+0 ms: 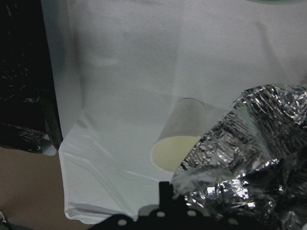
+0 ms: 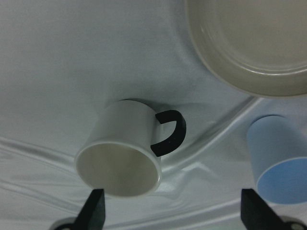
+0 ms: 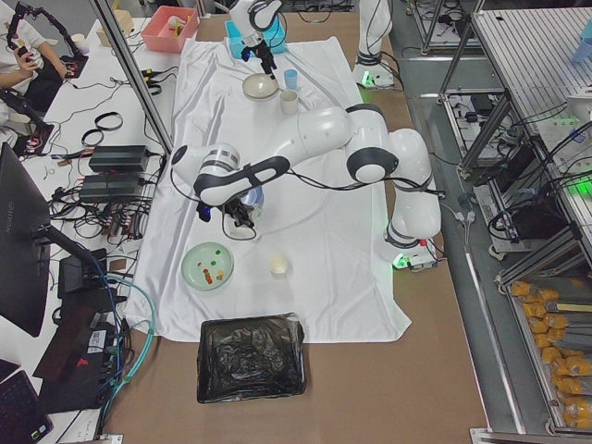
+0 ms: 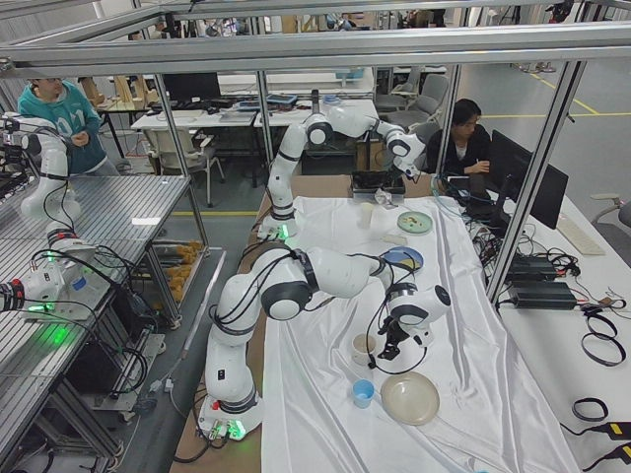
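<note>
My left gripper (image 3: 239, 215) is shut on crumpled silver foil (image 1: 254, 139), which fills the right of the left wrist view. It hangs near the blue plate (image 4: 402, 257), above the cloth between that plate and the green plate (image 3: 207, 265). A cream cup (image 1: 175, 143) stands below it, left of the foil in that view. My right gripper (image 4: 392, 341) is open over a white mug (image 2: 120, 143) with a black handle, beside a beige plate (image 2: 249, 43) and a light blue cup (image 2: 276, 153).
A black-lined tray (image 3: 251, 361) sits past the near edge of the cloth. A blue bin (image 3: 276, 35) is at the far end. The cloth's middle right is mostly clear; green plate holds small food pieces.
</note>
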